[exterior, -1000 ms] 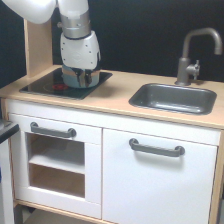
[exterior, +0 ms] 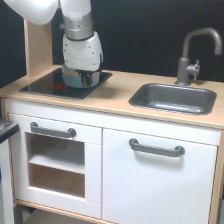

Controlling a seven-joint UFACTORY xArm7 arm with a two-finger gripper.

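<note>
A white robot arm reaches down from the top left. Its gripper (exterior: 86,78) is low over the black hob (exterior: 52,88). A teal pot (exterior: 71,77) is at the gripper, partly hidden behind it on the hob. Whether the fingers are shut on it is too small to tell.
A steel sink (exterior: 172,98) with a tap (exterior: 185,65) is at the right of the wooden counter (exterior: 118,105). Below are a white cabinet door (exterior: 155,180) and an open compartment (exterior: 58,168). A grey handle at the far left edge belongs to a white panel.
The gripper has shifted slightly to the right over the hob.
</note>
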